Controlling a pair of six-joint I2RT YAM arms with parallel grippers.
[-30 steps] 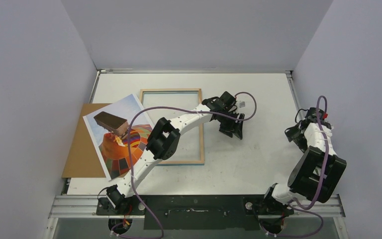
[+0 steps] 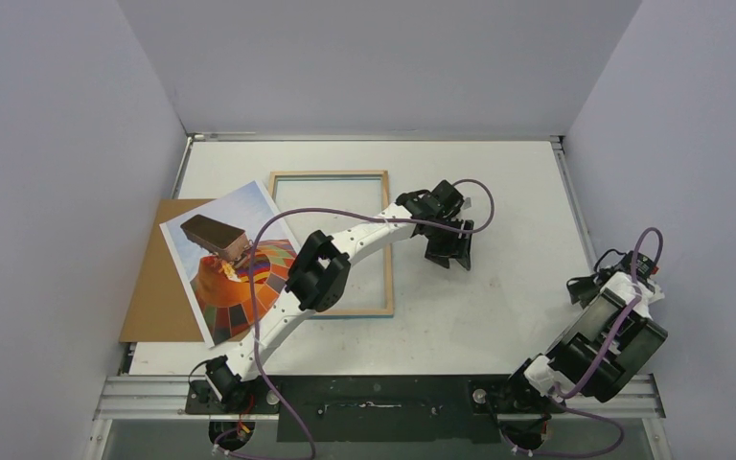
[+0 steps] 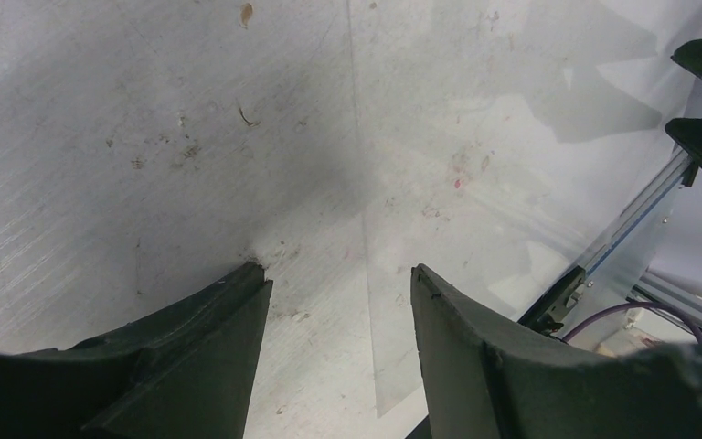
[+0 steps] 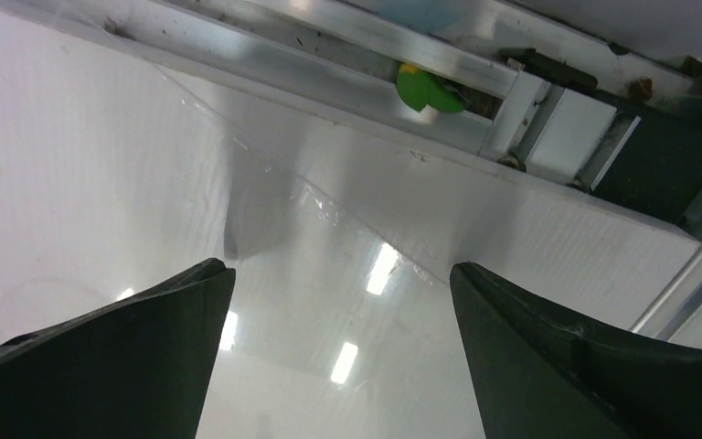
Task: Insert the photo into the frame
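Note:
The photo (image 2: 213, 212), a colourful hot-air-balloon print, lies tilted at the left of the table, partly over a brown backing board (image 2: 158, 307) and the frame's left side. Right of it the wooden frame (image 2: 389, 278) lies flat, its inside pale; my left arm crosses above it. My left gripper is over the edge of a clear plastic sheet on the table to the right of the frame, fingers part open, the sheet's edge showing between its fingers. At the table's right edge my right gripper stands open and empty. Neither wrist view shows the photo or the frame.
A metal rail (image 4: 329, 82) runs along the table edge beneath the right gripper, with a small green piece (image 4: 428, 91) in its channel. A purple cable (image 2: 345, 213) loops over the left arm. White table right of the frame has a clear sheet lying on it.
My right arm has swung toward the right wall and the front, its gripper lower in the top view. The left gripper has shifted only slightly. Photo, board and frame have stayed put.

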